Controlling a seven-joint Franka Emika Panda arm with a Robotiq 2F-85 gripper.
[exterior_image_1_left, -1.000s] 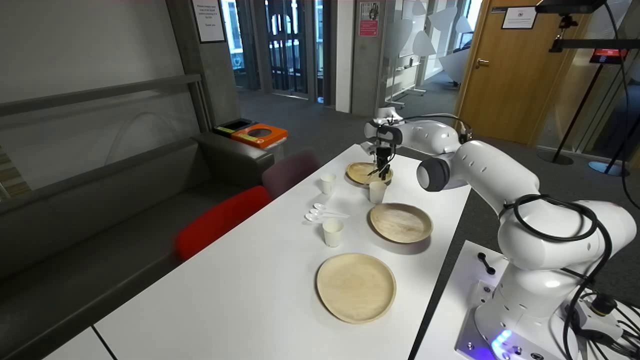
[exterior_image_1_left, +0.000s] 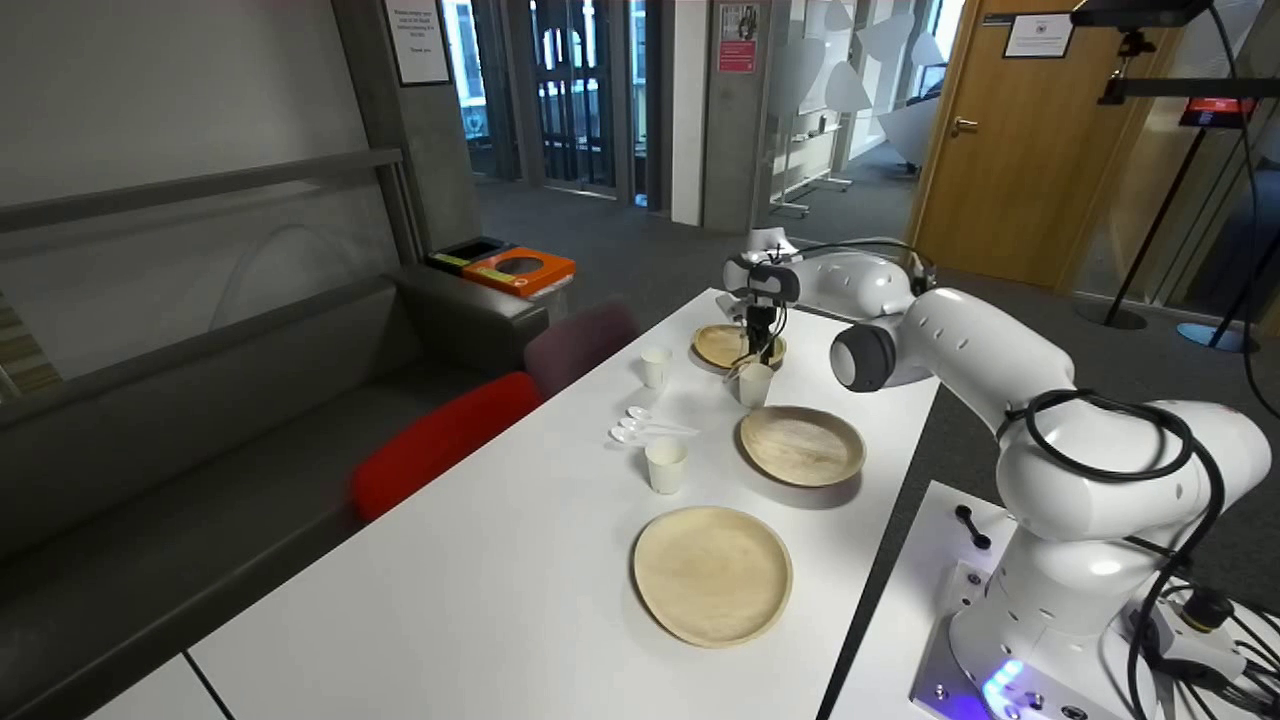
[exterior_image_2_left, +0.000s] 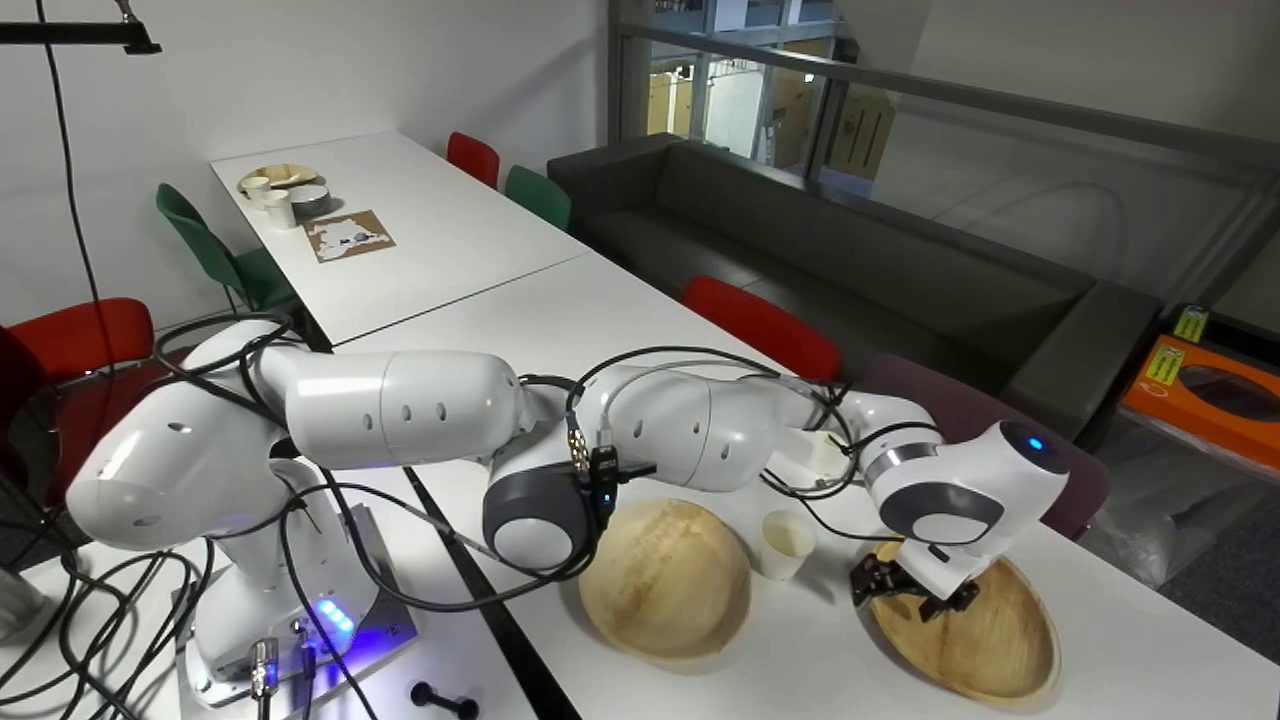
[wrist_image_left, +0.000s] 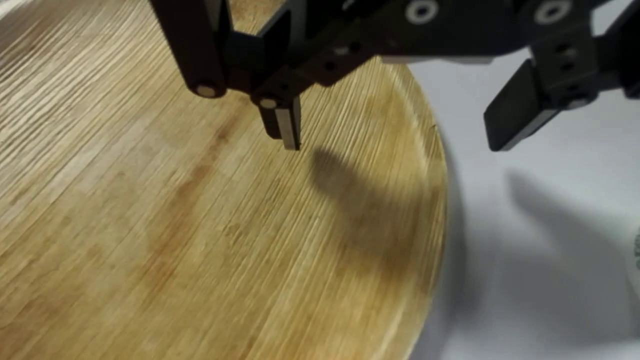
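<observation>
My gripper stands open with nothing between its fingers, above the rim of the farthest wooden plate (wrist_image_left: 240, 240). In the wrist view one finger (wrist_image_left: 290, 127) hangs over the plate's inside, while the other finger (wrist_image_left: 516, 114) is beyond the rim, over the white table. Exterior view 2 shows the gripper (exterior_image_2_left: 917, 590) at the upper-left edge of that plate (exterior_image_2_left: 1008, 642). Whether a fingertip touches the plate cannot be told. From exterior view 1, the arm's end partly covers this plate (exterior_image_1_left: 715, 346).
A paper cup (exterior_image_1_left: 755, 384) stands close to the gripper, with a second wooden plate (exterior_image_1_left: 801, 445) in front of it. Toward the front are a third plate (exterior_image_1_left: 713, 576) and another cup (exterior_image_1_left: 666, 466). White spoons (exterior_image_1_left: 648, 425) and one more cup (exterior_image_1_left: 655, 367) lie along the left side. The table's front left is clear.
The gripper has come down slightly and shifted a little to the left in exterior view 1. The plates, cups and spoons have stayed in place.
</observation>
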